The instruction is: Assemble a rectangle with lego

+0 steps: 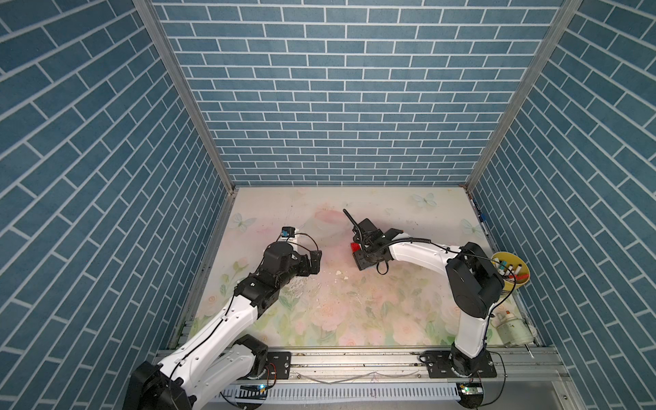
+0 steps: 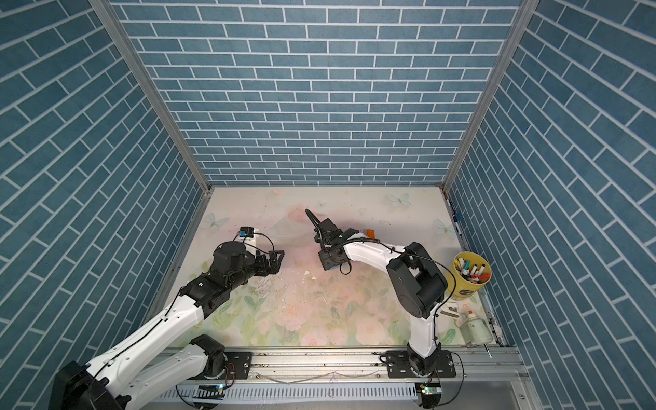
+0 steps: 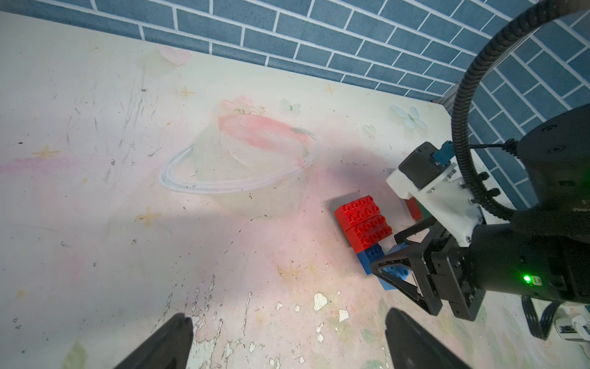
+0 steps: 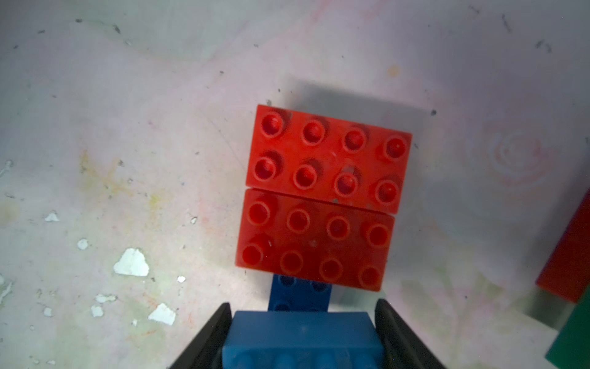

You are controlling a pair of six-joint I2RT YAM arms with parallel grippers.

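Two red bricks (image 4: 319, 196) lie side by side with studs up, their long sides meeting. From under the nearer red one sticks out a blue brick, also visible in the left wrist view (image 3: 368, 254). My right gripper is shut on another blue brick (image 4: 301, 329), whose far edge overlaps the lower blue brick from the camera's angle; whether the two touch I cannot tell. In the left wrist view that gripper comes from the right. My left gripper stands open and empty, left of the bricks, over bare table.
Right of the assembly lie a red brick (image 4: 571, 249) and a green brick (image 4: 574, 338), near the right arm. A yellow bucket of pens (image 2: 464, 290) and a whitish container (image 2: 476, 329) stand at the right edge. The left and back table is clear.
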